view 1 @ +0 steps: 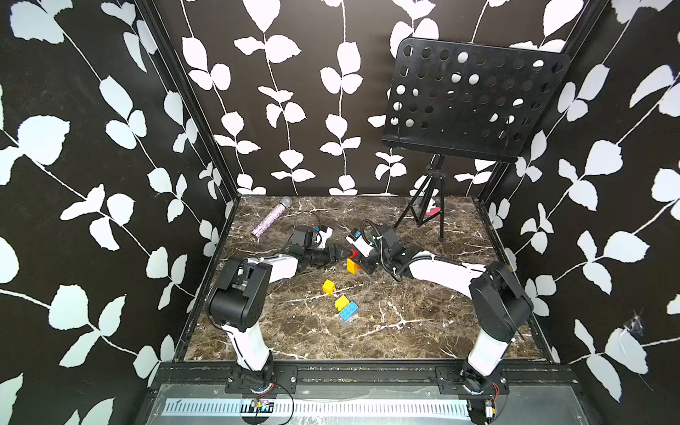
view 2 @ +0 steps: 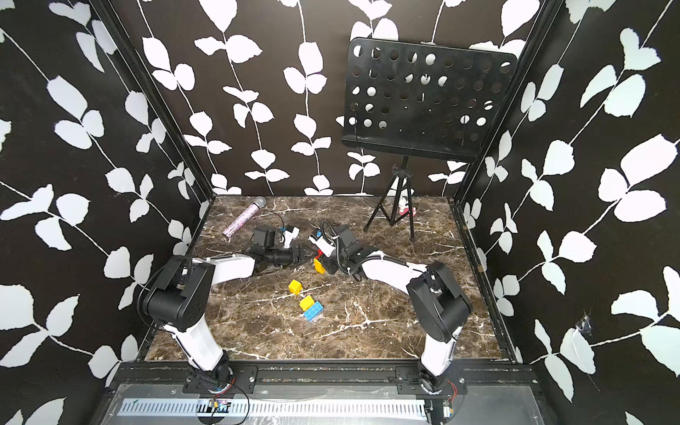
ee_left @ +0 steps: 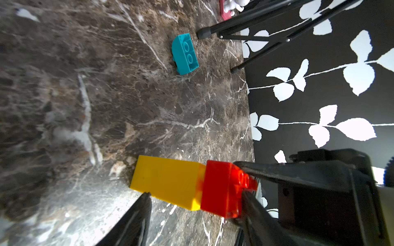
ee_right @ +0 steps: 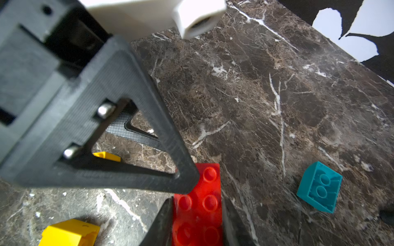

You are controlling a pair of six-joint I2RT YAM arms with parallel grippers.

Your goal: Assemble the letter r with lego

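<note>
My right gripper point(view 1: 361, 258) is shut on a red brick, studded on top in the right wrist view point(ee_right: 205, 188), just beside or over a long yellow brick at the table's middle. My left gripper point(view 1: 341, 255) is open and faces it from the left, its blurred fingertips apart at the bottom of the left wrist view. A teal brick point(ee_left: 184, 55) lies apart behind. Nearer the front are a yellow brick point(view 1: 328, 287), another yellow brick point(view 1: 341, 302) and a light blue brick point(view 1: 348, 311). Whether red and yellow are joined I cannot tell.
A black music stand point(view 1: 474, 99) stands at the back right, a pink object point(ee_left: 225, 10) by its legs. A glittery microphone point(view 1: 269, 218) lies at the back left. The front right of the table point(view 1: 425, 333) is clear.
</note>
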